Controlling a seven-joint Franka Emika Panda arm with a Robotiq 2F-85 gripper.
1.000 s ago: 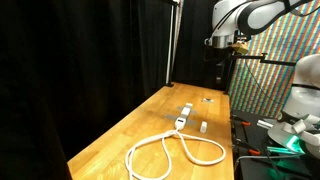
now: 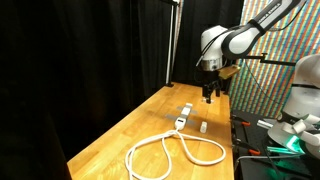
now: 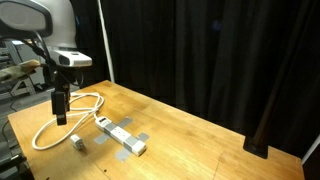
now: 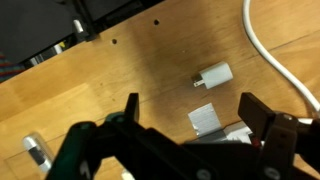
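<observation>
Over the wooden table, my gripper stands open with nothing between its fingers. Below it in the wrist view, a small white block (image 4: 214, 75) lies on the tabletop, apart from the fingers. The same block (image 2: 204, 127) is near the table's right side in the first exterior view, and the block (image 3: 77, 143) shows at front left in the second. A white power strip (image 3: 120, 133) lies close by, its white cord (image 2: 148, 138) looped across the table. In the wrist view the strip is partly hidden behind the gripper.
Flat pale squares lie on the table, one square (image 4: 204, 120) beside the block. A dark stand (image 3: 257, 145) is at the table's back edge. Much of the wooden table (image 3: 210, 150) is clear. Black curtains hang behind.
My arm has come down and to the left in the first exterior view, so the gripper is lower over the table. The block, strip and cord have not moved.
</observation>
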